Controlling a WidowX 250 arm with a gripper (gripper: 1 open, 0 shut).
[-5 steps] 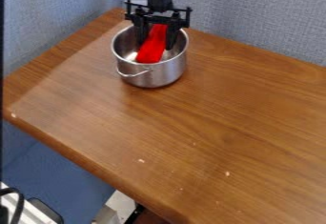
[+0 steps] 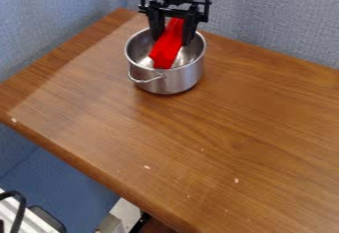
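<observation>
A silver metal pot (image 2: 169, 76) with a wire side handle stands on the wooden table (image 2: 199, 168) near the back. A red object (image 2: 166, 45) leans upright inside it, its top between the fingers of my black gripper (image 2: 173, 24), which is shut on it from above, over the pot's opening. The pot's bottom is largely hidden behind the red object.
Grey padded walls (image 2: 273, 15) border the table at the back and left. The right and front of the table are clear. Below the left front edge are a blue floor and some equipment (image 2: 30, 217).
My gripper has risen slightly and moved a little right with the red object, which now reaches higher in the pot. The pot has shifted slightly to the right.
</observation>
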